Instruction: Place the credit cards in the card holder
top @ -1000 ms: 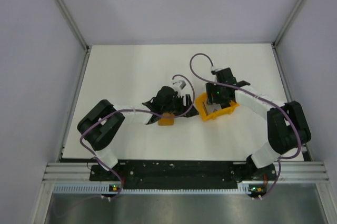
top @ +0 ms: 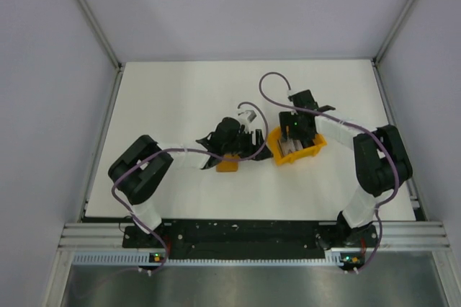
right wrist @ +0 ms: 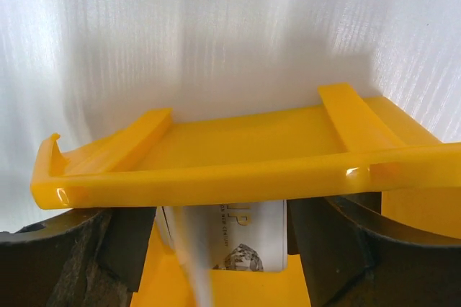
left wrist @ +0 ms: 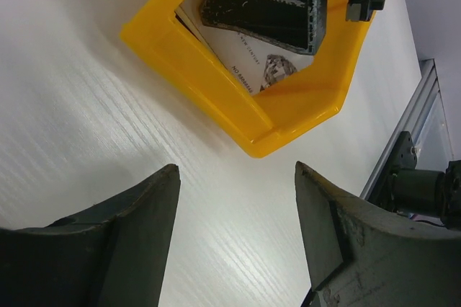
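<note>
White cards with a dark picture point(left wrist: 279, 69) stand inside a yellow open box point(top: 310, 153). My right gripper reaches down into that box. Its dark fingers point(right wrist: 122, 249) are apart, one on each side of the white card point(right wrist: 252, 238), with no clear grip on it. A blurred pale strip, perhaps a card's edge, crosses in front of the card. To the left of the box my left gripper is open over bare table, nothing between its fingertips. A small orange-yellow block point(top: 227, 166), perhaps the card holder, lies partly under the left arm.
The box's yellow rim point(right wrist: 238, 186) passes in front of the right fingers. In the left wrist view, a black right-hand finger point(left wrist: 270, 4) fills part of the box. White table point(top: 173, 98) lies clear at the far left and along the front.
My right forearm has shifted left and slightly up, its gripper staying over the box. The left arm's elbow has moved slightly right in the last moment. Box and orange-yellow block stay put.
</note>
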